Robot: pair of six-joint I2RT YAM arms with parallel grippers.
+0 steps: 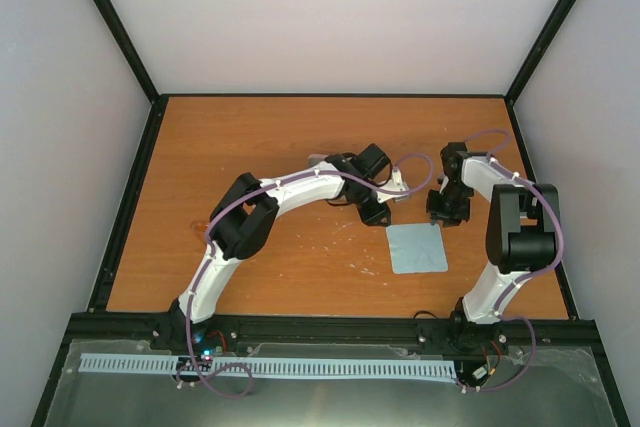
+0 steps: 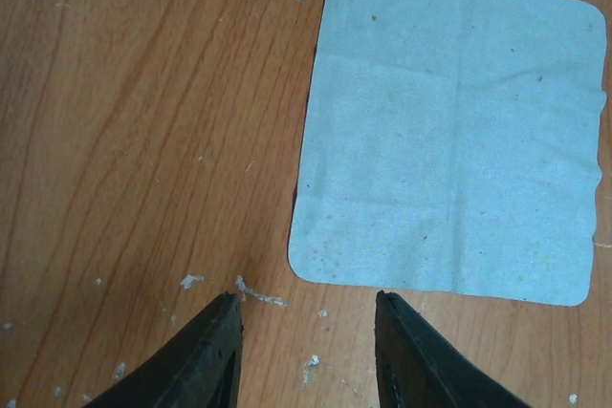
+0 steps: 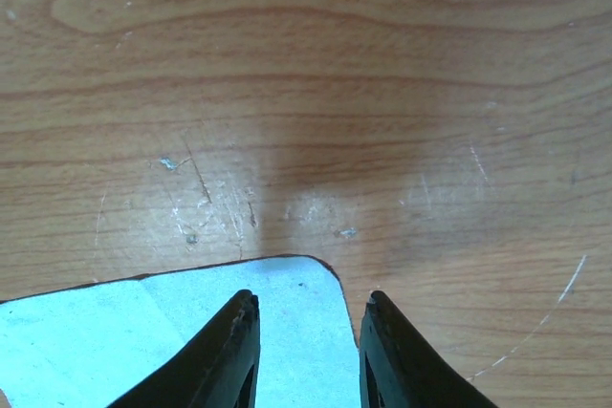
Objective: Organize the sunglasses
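A square pale blue cloth lies flat on the wooden table. My left gripper hangs at the cloth's upper-left in the top view; in its wrist view it stands open, empty, just beside the cloth's edge. My right gripper is over the cloth's upper-right corner, open and empty. A partly hidden pale object lies behind the left arm in the top view; I cannot tell whether it holds the sunglasses.
The table is otherwise clear at the back and left. The two arms stand close together around the cloth. Frame rails and walls bound the table.
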